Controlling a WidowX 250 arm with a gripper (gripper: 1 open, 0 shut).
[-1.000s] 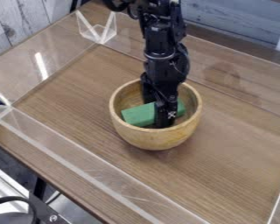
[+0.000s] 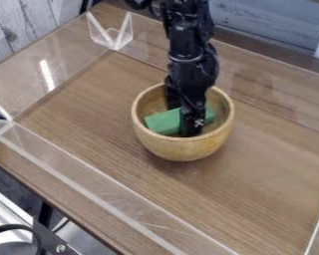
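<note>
A black arm reaches down from the top centre into a wooden bowl (image 2: 182, 146) on the wooden table (image 2: 83, 139). Its gripper (image 2: 189, 121) is down inside the bowl, over a green block (image 2: 163, 122) that lies there. The fingertips are dark and partly hidden, so whether they touch or hold the block is unclear.
A small clear plastic corner piece stands at the back left. Clear plastic panels run along the left and front of the table. The table is otherwise clear around the bowl.
The bowl and the arm have shifted slightly to the back right, and the gripper still covers the green block's middle.
</note>
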